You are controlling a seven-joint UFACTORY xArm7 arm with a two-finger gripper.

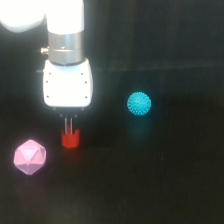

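Observation:
A small red object [70, 141] lies on the dark surface at the left. My white gripper [69, 126] is right at it, its two thin fingers pointing down and their tips meeting the red object's upper edge in this view. The fingers stand close together with a narrow gap. Whether they touch or grip the red object cannot be made out.
Left of the red object and a little nearer sits a pink faceted ball [30, 157]. A cyan studded ball [139, 103] is farther off to the right. The dark surface on the right and in front is clear.

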